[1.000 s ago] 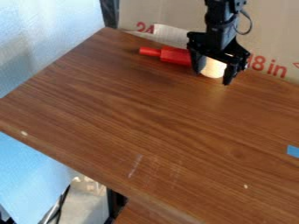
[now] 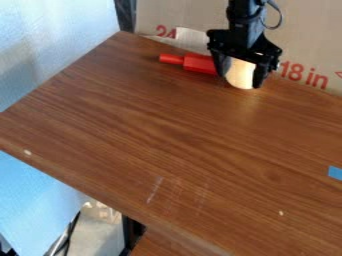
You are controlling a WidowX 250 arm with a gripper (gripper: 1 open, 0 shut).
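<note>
At the back of the wooden table, the black gripper point(image 2: 245, 62) reaches down over a pale cream object point(image 2: 242, 78), covering much of it. I cannot tell whether its fingers are open or shut on it. Just left of them a red rolling-pin-like object point(image 2: 190, 63) lies on the tabletop.
The wooden table point(image 2: 147, 150) is clear across the middle and front. A cardboard backdrop point(image 2: 310, 40) stands behind it, blue sheeting point(image 2: 40, 60) lies to the left, and a small blue tape piece point(image 2: 334, 173) is at the right.
</note>
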